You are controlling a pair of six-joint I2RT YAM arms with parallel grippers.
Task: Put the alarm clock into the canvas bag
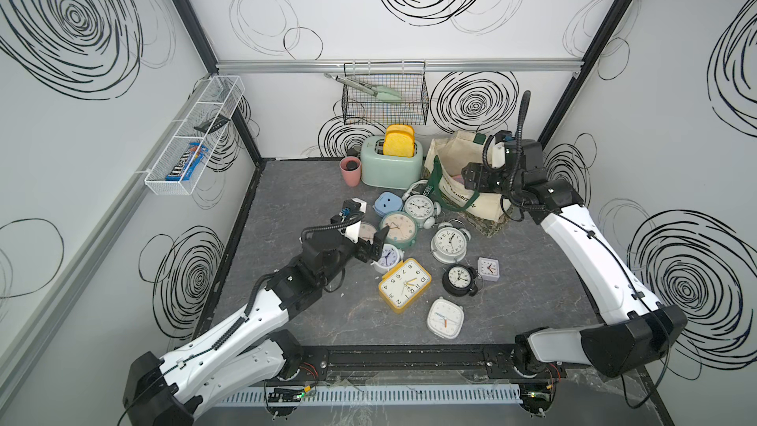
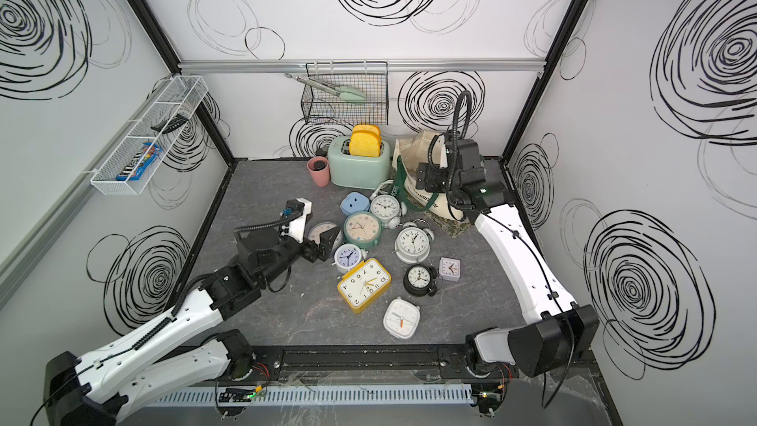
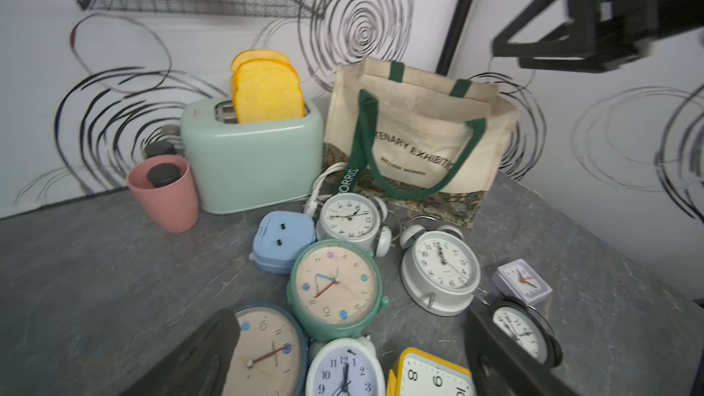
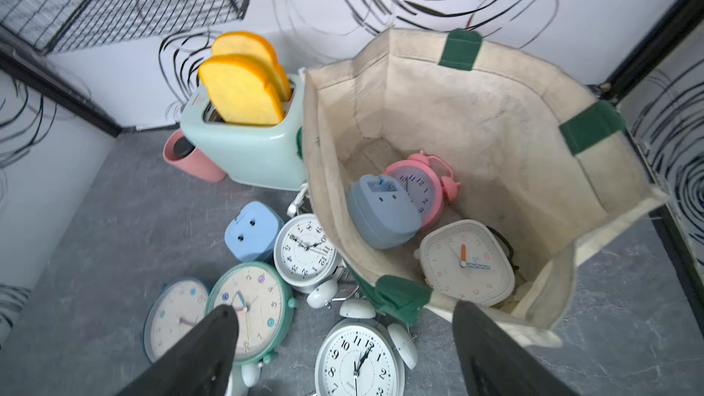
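The canvas bag [image 4: 469, 102] stands open at the back right. Inside it, the right wrist view shows a pink alarm clock [image 4: 418, 189], a blue block-like item [image 4: 384, 211] and a white square clock [image 4: 468, 262]. My right gripper [image 1: 467, 176] hangs over the bag's mouth, fingers parted and empty. On the table lie several alarm clocks, among them a white twin-bell one [image 1: 450, 243], a green one [image 1: 399, 228], a yellow one [image 1: 405, 284] and a black one [image 1: 458, 278]. Above the left part of this group is my left gripper [image 1: 380, 244], open with nothing between its fingers.
A mint toaster [image 1: 392, 169] with yellow toast and a pink cup [image 1: 351, 172] stand left of the bag. A wire basket [image 1: 384, 94] hangs on the back wall, a white rack [image 1: 195, 138] on the left. Bare table lies at the left and front right.
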